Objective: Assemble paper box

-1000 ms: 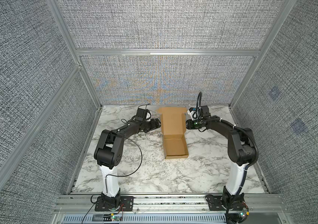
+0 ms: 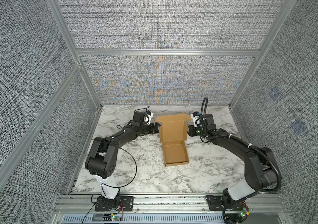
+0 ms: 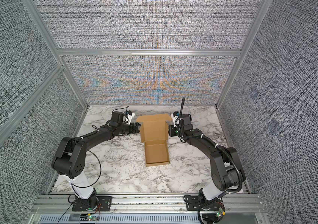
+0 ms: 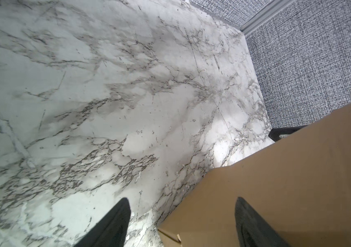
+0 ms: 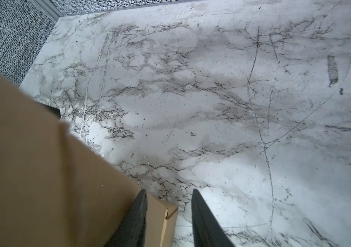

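Note:
A brown cardboard box [image 2: 174, 153] sits mid-table, its lid [image 2: 173, 130] raised at the back with a flap along the top. My left gripper [image 2: 157, 127] is beside the lid's left edge, my right gripper [image 2: 189, 130] beside its right edge. In the left wrist view, cardboard [image 4: 299, 173] fills the lower right behind one finger of the open left gripper. In the right wrist view, cardboard [image 5: 23, 164] fills the left, near the open right gripper's fingertips [image 5: 141, 197]. Whether either touches the cardboard is unclear.
The marble table [image 2: 125, 164] is clear around the box. Grey textured walls with metal rails enclose the workspace on the back and sides.
Both arms and the box have moved toward the front of the table; the lid's top now sits lower in the top left view.

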